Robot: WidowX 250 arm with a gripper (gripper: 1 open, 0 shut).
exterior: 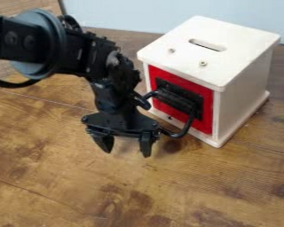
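My black gripper [124, 144] points down over the wooden table, its two fingers apart with nothing seen between them. It is in front and to the left of a white wooden box [240, 80], which has a slot in its top and a red front panel [201, 124] bearing a black fitting [177, 96]. A black handle loops out from that panel, near the wrist.
The wooden table [132, 195] is clear in the foreground and to the left. A pale wall or board stands behind the box.
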